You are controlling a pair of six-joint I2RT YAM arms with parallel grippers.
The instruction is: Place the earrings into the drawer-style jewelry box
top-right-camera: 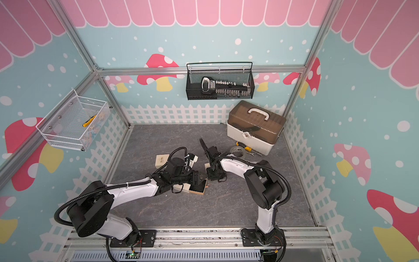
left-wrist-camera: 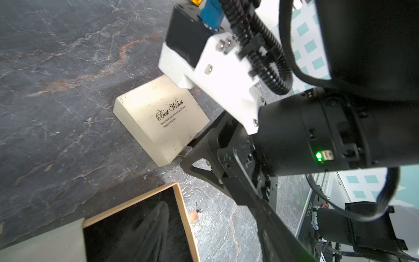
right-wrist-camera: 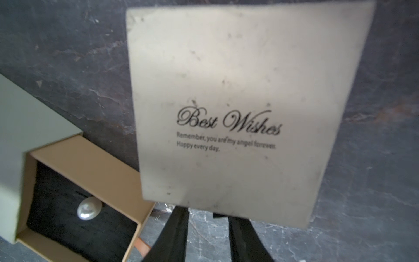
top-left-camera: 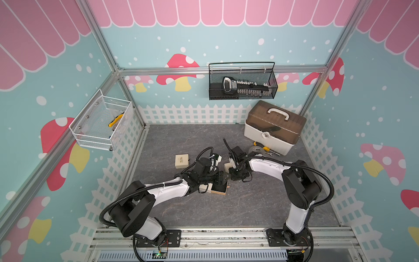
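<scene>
An open drawer box [right-wrist-camera: 91, 161] has its tan drawer pulled out of a pale sleeve [right-wrist-camera: 17, 113], with a pearl earring [right-wrist-camera: 89, 207] on its black lining. My left gripper is over this drawer, fingers apart and blurred. A cream "Best Wishes" box [right-wrist-camera: 246, 78] lies just beside it, in front of my right gripper, whose fingers stand apart at its edge, partly hidden beneath it in the right wrist view. A second cream box [top-left-camera: 181, 160] lies farther back left. Whether anything is between the left fingers is unclear.
A brown-lidded toolbox [top-left-camera: 275, 124] stands back right, with a yellow-handled tool [top-left-camera: 261, 145] and grey coiled item before it. A white basket [top-left-camera: 100, 126] and black basket [top-left-camera: 242, 85] hang on the walls. The back middle floor is clear.
</scene>
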